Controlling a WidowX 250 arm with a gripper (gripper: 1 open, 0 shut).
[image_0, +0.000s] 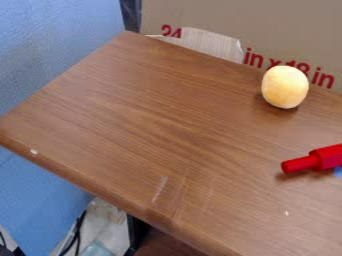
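A pale yellow round object (285, 87), egg-like in shape, rests on the wooden table (147, 120) near its back right. A red cylindrical object (313, 160) lies on its side at the right edge of the view, partly cut off, with a bit of blue just under it. I see no gripper in this view.
A cardboard box (214, 22) with red printing stands behind the table. Blue padding (54, 60) is beyond the left edge, and cables show below it. The left and middle of the tabletop are clear.
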